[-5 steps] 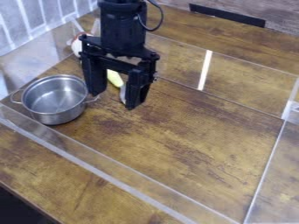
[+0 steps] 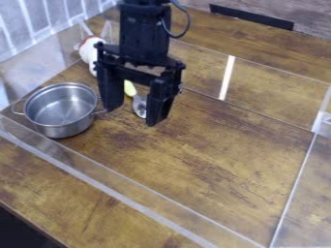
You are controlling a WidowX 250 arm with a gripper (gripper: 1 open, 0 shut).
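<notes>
My black gripper hangs over the wooden table in the upper middle of the camera view, open, its two fingers pointing down. Just right of a steel pot, it partly hides a small silvery object and a yellow object behind it. A white object at the back left is partly hidden by the arm. I cannot tell what these small objects are.
The wooden table is clear to the right and in front. Clear plastic or glass edges run along the left, front and right. The pot stands at the left.
The arm and gripper have shifted only slightly in the view. The pot and the other objects stay where they were.
</notes>
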